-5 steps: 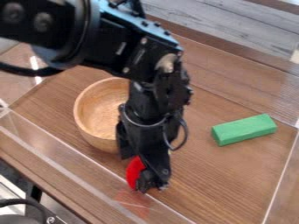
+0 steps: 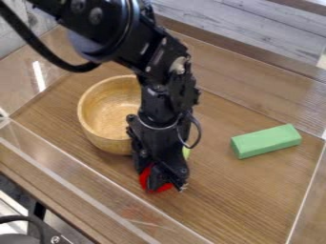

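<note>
My gripper (image 2: 160, 173) is low at the front middle of the table, shut on a red object (image 2: 158, 187) that is mostly hidden beneath its fingers. A light green item (image 2: 186, 153) shows partly just behind the gripper. A tan bowl (image 2: 102, 110) sits to the left, partly covered by the arm.
A green block (image 2: 265, 141) lies on the right of the wooden table (image 2: 242, 191). The back and right front of the table are clear. The table's front edge runs along the lower left, beside a black cable.
The arm has drawn back and upright slightly, and the gripper has shifted a little up the view with the red object, uncovering more of the bowl.
</note>
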